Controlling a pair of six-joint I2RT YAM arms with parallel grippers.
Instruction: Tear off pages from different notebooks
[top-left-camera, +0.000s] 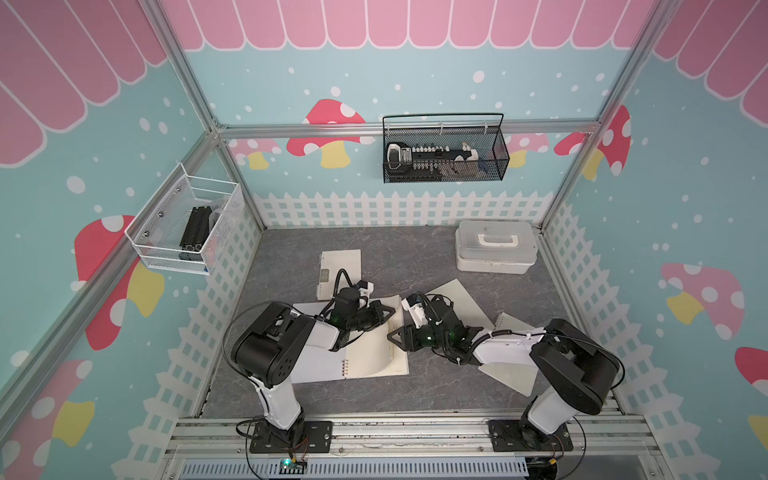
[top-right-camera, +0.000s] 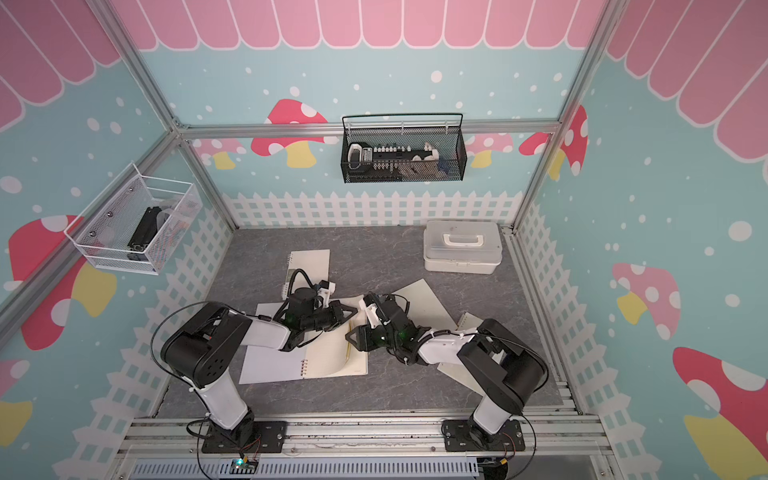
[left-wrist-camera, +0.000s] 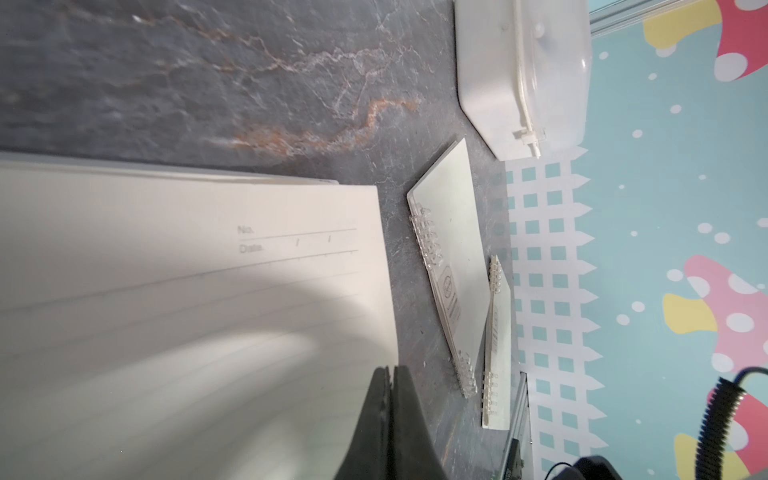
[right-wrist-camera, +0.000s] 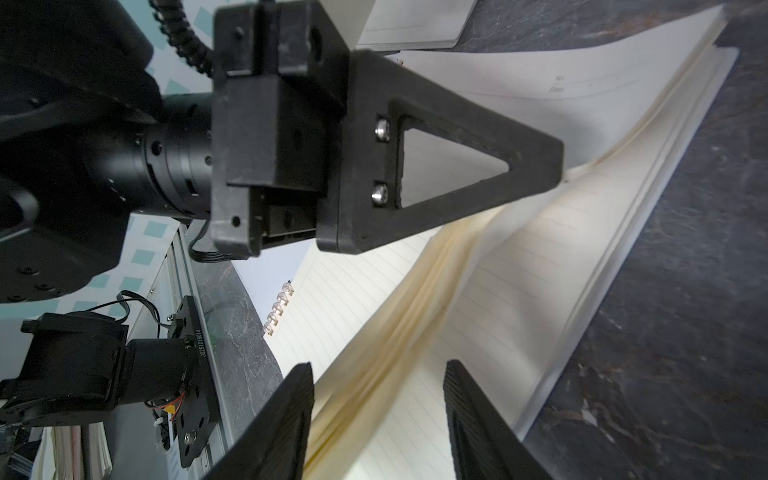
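An open spiral notebook (top-left-camera: 368, 360) lies at the front centre, its lined right-hand pages lifted and curled. My left gripper is shut at their far corner; in its wrist view the fingertips are over the page, and whether paper is between them is unclear. My right gripper stands part open at the notebook's right edge, with a bundle of curled pages (right-wrist-camera: 400, 336) rising toward and between its fingertips.
More notebooks lie behind (top-left-camera: 340, 260) and to the right (top-left-camera: 512, 376). A lidded plastic box (top-left-camera: 496, 256) sits back right; wire baskets hang on both back and left walls. Bare table shows at the back.
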